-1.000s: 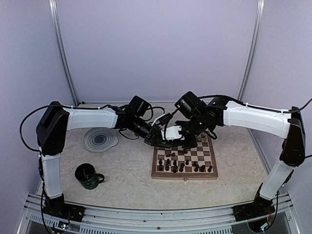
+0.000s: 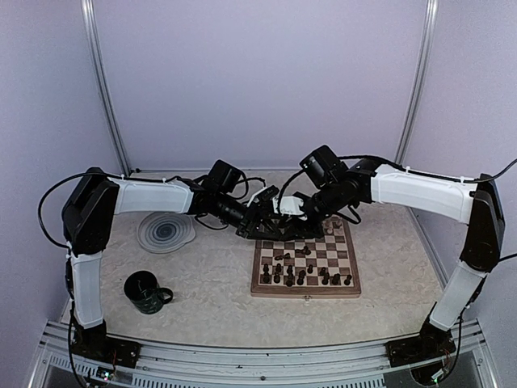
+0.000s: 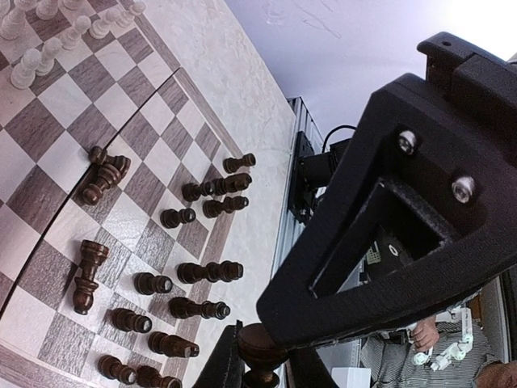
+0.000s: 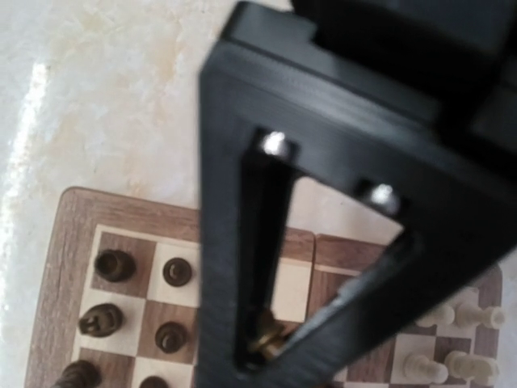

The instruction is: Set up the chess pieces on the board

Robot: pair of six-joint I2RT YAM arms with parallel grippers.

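The chessboard [image 2: 349,267] has dark pieces along its front rows and white pieces [image 3: 24,69] opposite. A few dark pieces lie on their sides, like the one [image 3: 89,275] near the board's seam. My left gripper [image 2: 262,222] and right gripper [image 2: 291,225] meet over the board's back left. In the left wrist view a dark piece [image 3: 262,346] is between the left fingers; whether they press on it is unclear. The right wrist view is filled by a blurred black finger [image 4: 222,162], with a brass-coloured piece partly visible behind it; the right finger's state is hidden.
A grey round lid [image 2: 166,232] lies left of the board, and a dark mug [image 2: 148,293] stands at the front left. The table in front of and right of the board is clear.
Since a second ago the right arm has risen slightly and the two grippers have shifted a little where they meet. The pieces on the front rows look unchanged.
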